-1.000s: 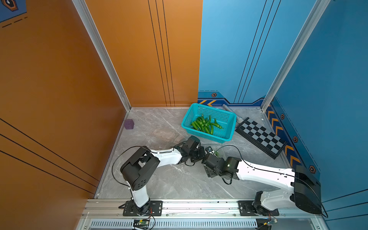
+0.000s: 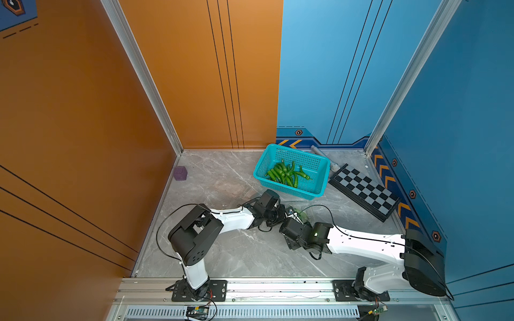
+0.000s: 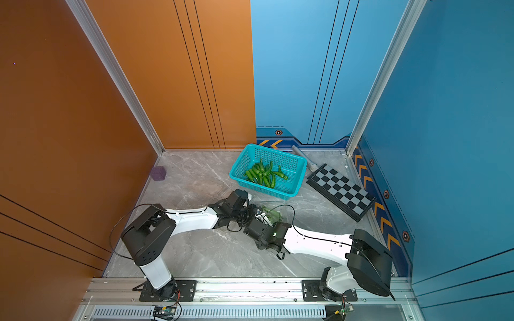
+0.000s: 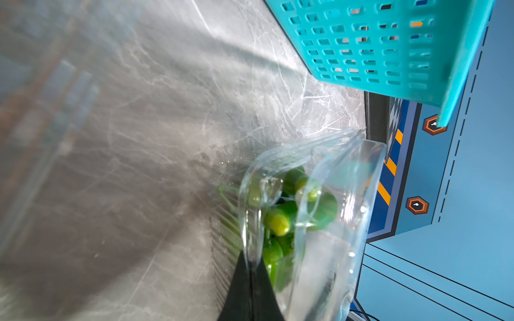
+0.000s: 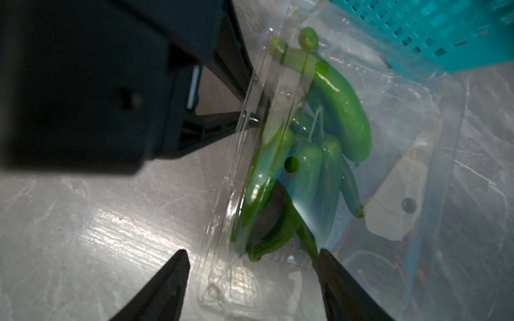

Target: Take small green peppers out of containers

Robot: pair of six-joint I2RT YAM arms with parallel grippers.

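Note:
A clear plastic container (image 5: 407, 112) holds several green peppers (image 5: 342, 107), below the turquoise basket (image 2: 316, 184), which holds more peppers (image 2: 283, 174). My left gripper is shut at the container's near side wall; whether the thin wall is between its fingertips is hard to tell. My right gripper is above the container, its fingers parted around empty space over the near end, with the peppers just beyond. In both top views the arms largely hide the container.
A checkered board (image 2: 364, 190) and a grey roll (image 2: 326, 157) lie to the right of the basket. A purple block (image 2: 180, 172) sits at the far left. The table's left part is mostly clear.
The right arm has shifted slightly left and toward the front, uncovering a little more of the container. The left arm has not visibly moved.

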